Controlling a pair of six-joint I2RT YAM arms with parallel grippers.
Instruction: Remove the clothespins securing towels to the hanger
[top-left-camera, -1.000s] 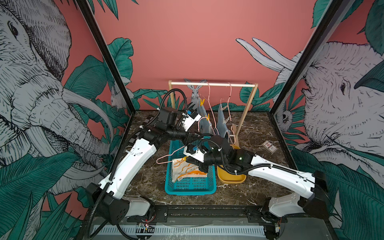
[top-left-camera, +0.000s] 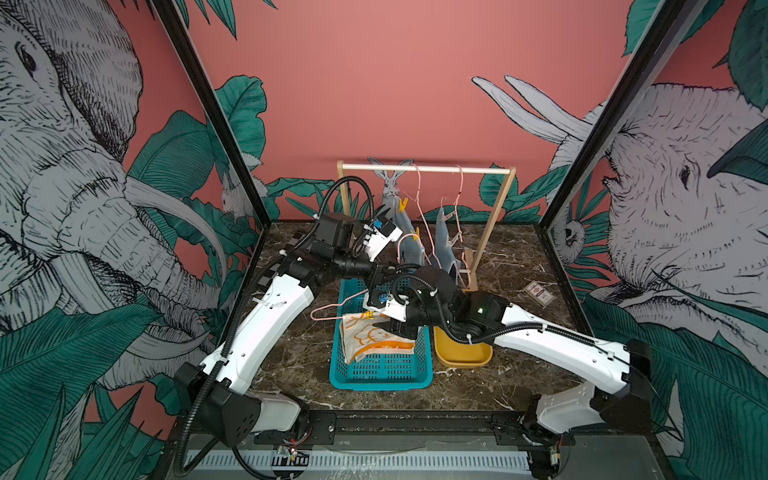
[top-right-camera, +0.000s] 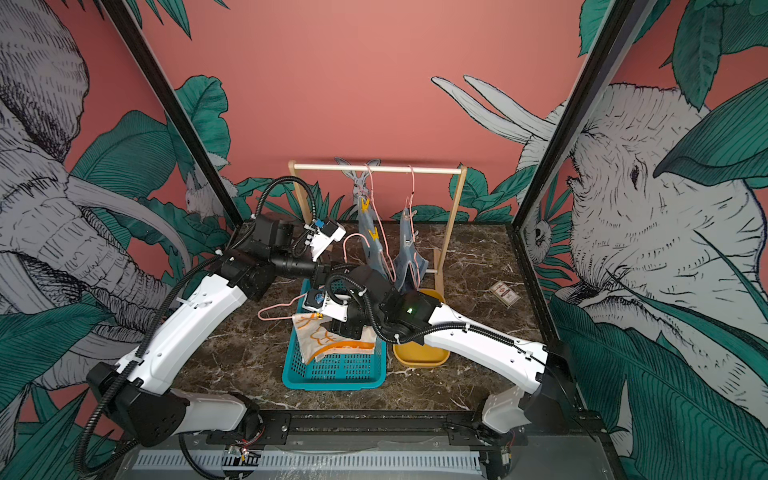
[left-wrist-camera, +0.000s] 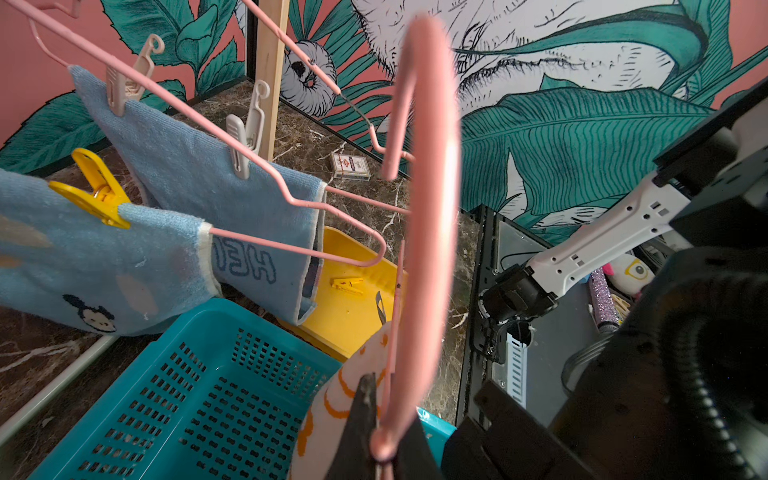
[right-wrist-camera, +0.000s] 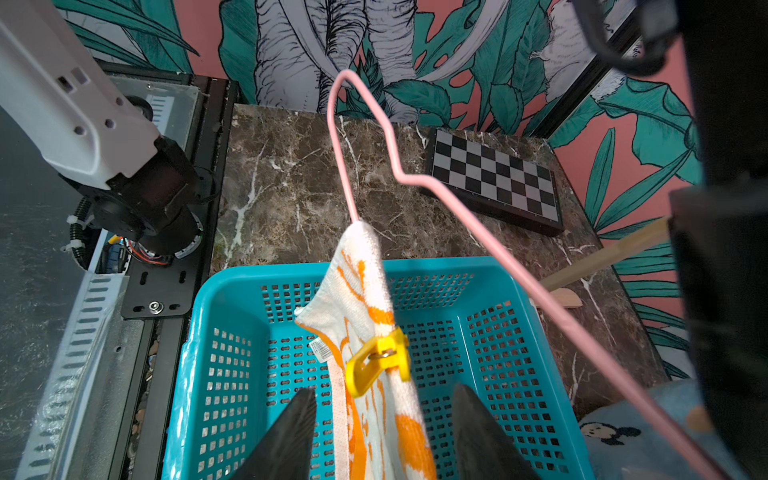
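My left gripper is shut on the pink hanger (left-wrist-camera: 428, 264) near its hook, in the left wrist view. From that hanger a white towel with orange patterns (right-wrist-camera: 364, 296) hangs over the teal basket (right-wrist-camera: 352, 270). A yellow clothespin (right-wrist-camera: 376, 361) pinches the towel's upper edge on the hanger bar. In the right wrist view my right gripper stands open, its fingers (right-wrist-camera: 289, 428) either side of the towel and short of the clothespin, with nothing gripped. The towel's nearer end runs out of that view.
Blue towels (left-wrist-camera: 232, 192) hang on the wooden rack (top-left-camera: 428, 168), with yellow (left-wrist-camera: 100, 192) and white clothespins (left-wrist-camera: 246, 132) on them. A loose clothespin (left-wrist-camera: 348, 285) lies in the yellow tray (left-wrist-camera: 340, 256). Both arms are close together above the basket; a checkerboard box (right-wrist-camera: 496, 180) sits beyond it.
The left arm is nearly still; the held hanger and towel swayed slightly.
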